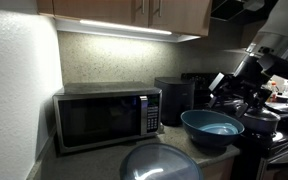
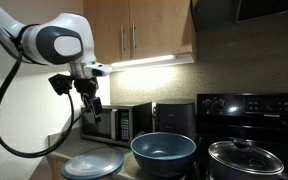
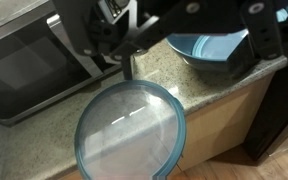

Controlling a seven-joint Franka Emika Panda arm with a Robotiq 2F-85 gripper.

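Observation:
A blue bowl [image 1: 212, 128] stands on the counter beside the stove. In front of it lies a round clear lid with a blue rim [image 1: 161, 163], flat near the counter's front edge; the wrist view shows this lid [image 3: 131, 132] below my gripper. My gripper [image 2: 92, 110] hangs in the air above the lid and bowl area, touching neither as far as shows. Its dark fingers are small or cut off in the views, so how far they stand apart is unclear. No object is visible in its hold.
A silver microwave [image 1: 102, 117] sits against the back wall, door shut, with a dark canister [image 1: 174, 98] to its right. On the stove stands a lidded pot [image 2: 246, 160]. Cabinets [image 2: 150, 32] hang above. Little bare counter is left around the lid.

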